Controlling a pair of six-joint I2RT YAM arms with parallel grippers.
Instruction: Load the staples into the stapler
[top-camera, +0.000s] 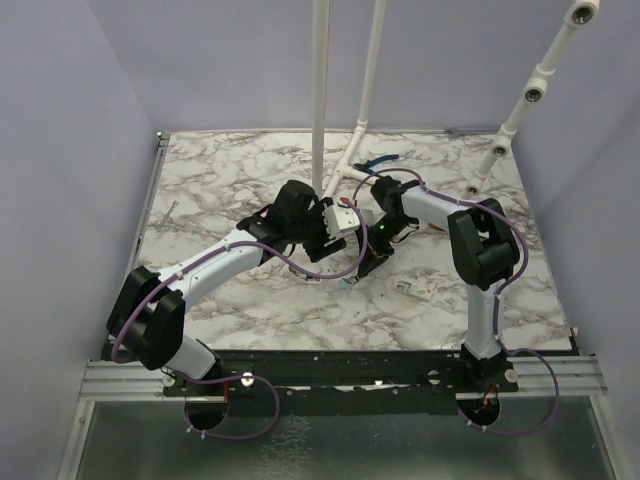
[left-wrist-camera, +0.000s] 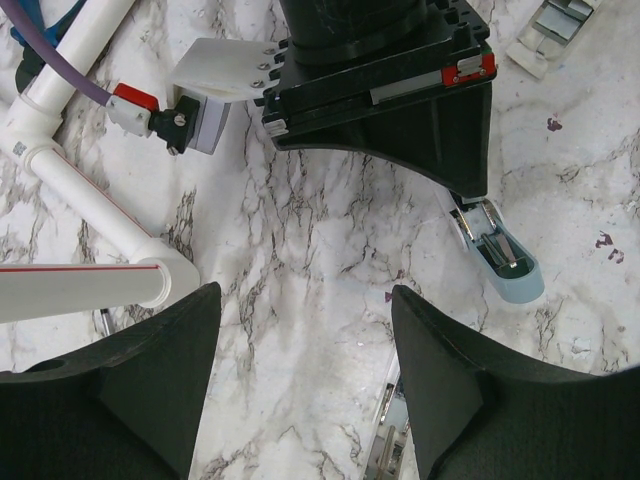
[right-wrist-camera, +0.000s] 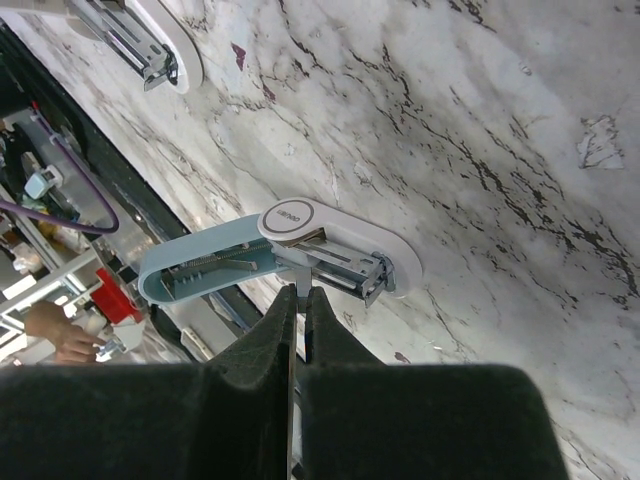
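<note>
A stapler with a pale blue cover (right-wrist-camera: 205, 258) and a white base (right-wrist-camera: 400, 262) lies opened out on the marble table, its metal staple channel (right-wrist-camera: 345, 265) exposed. The tips of my right gripper meet right at the side of this channel, close to the hinge. The fingers are shut; whether something thin sits between them is unclear. In the left wrist view the right gripper's dark fingers (left-wrist-camera: 440, 150) cover part of the same stapler (left-wrist-camera: 515, 280). My left gripper is open above the marble, left of that stapler, with nothing between its fingers.
Another opened stapler (left-wrist-camera: 388, 430) lies below the left gripper, partly hidden by a finger. A third pale item (top-camera: 410, 289) rests to the right. White pipes (left-wrist-camera: 100, 210) and blue-handled pliers (top-camera: 377, 161) are behind. The front table area is clear.
</note>
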